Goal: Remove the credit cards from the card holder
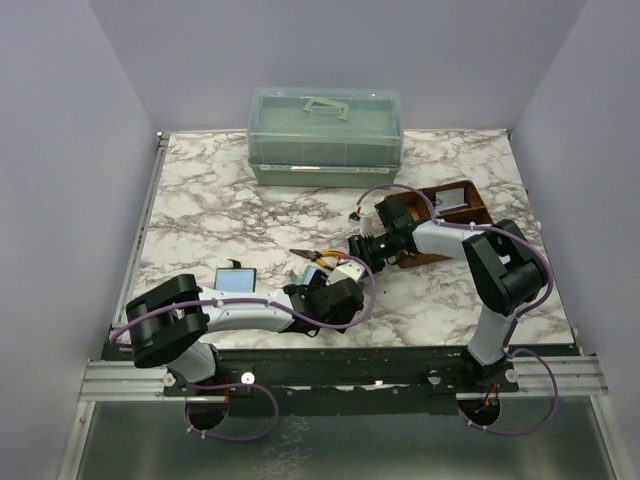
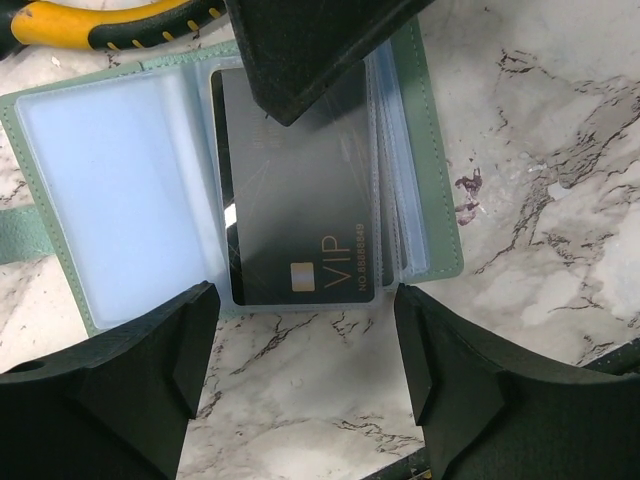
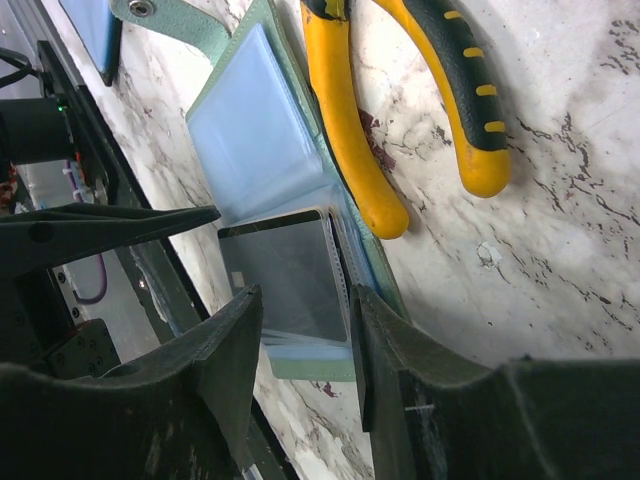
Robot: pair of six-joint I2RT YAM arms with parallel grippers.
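Observation:
The mint card holder (image 2: 435, 200) lies open on the marble, with translucent empty sleeves (image 2: 120, 190) on one side and a dark VIP card (image 2: 290, 190) in a sleeve on the other, more cards edge-on behind it. My left gripper is part open at the holder's lower edge, one finger either side of the card. My right gripper is open over the card's end and the holder's edge, its fingers apart. The left arm's black tip also reaches over the holder in the right wrist view.
Yellow-black pliers (image 3: 350, 120) lie beside the holder. A brown divided box (image 1: 470, 210) sits at the right under the right arm, a green clear-lidded toolbox (image 1: 325, 135) at the back, a pale blue panel (image 1: 235, 281) on the left. The back-left table is clear.

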